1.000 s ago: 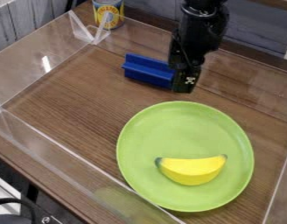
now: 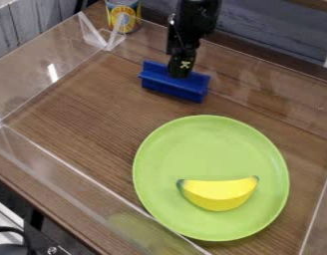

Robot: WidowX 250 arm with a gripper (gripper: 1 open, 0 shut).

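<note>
My dark gripper (image 2: 181, 62) hangs at the top middle, open, its fingers just above and behind a blue block (image 2: 171, 88) lying on the wooden table. A green plate (image 2: 171, 149) lies at the lower right with a yellow banana (image 2: 217, 192) on it.
A can (image 2: 123, 18) with a yellow label stands at the back left behind a clear plastic edge. Transparent walls border the wooden table (image 2: 80, 125). The table's left middle and right side are otherwise clear.
My gripper has moved left and back, from right of the blue block to above it. The block, plate and banana look unmoved.
</note>
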